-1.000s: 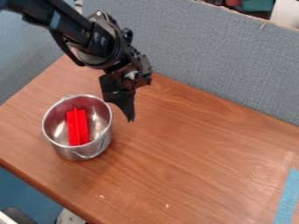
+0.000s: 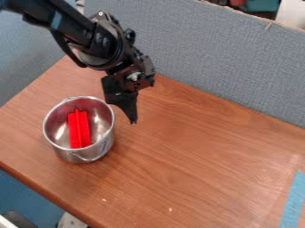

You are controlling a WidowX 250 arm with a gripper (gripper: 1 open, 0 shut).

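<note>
A steel pot [image 2: 99, 145] stands at the left of the wooden table, with a red block-like object [image 2: 80, 128] lying inside it. My black gripper [image 2: 131, 117] points down just to the right of the pot's back rim, above the table. It looks shut, and I see nothing held in it.
The wooden table [image 2: 209, 156] is bare to the right and front. A grey padded wall [image 2: 215, 62] runs along the back. A strip of blue tape [image 2: 293, 200] lies at the right edge.
</note>
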